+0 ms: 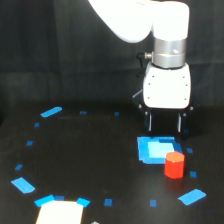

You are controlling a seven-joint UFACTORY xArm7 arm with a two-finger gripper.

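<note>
A red block [174, 165] with an angular outline stands at the front right corner of a blue square [144, 157] with a white patch [158, 150] in its middle, overlapping that corner in this view. My gripper [166, 123] hangs pointing down, above or behind the square. Its fingers are dark and spread apart, and nothing shows between them. How high the fingertips are above the table cannot be judged.
A pale cream object [60, 213] is cut off by the bottom edge at left. Cyan tape strips [22, 185] and small blue squares dot the black table [90, 150]. The middle left is free of objects.
</note>
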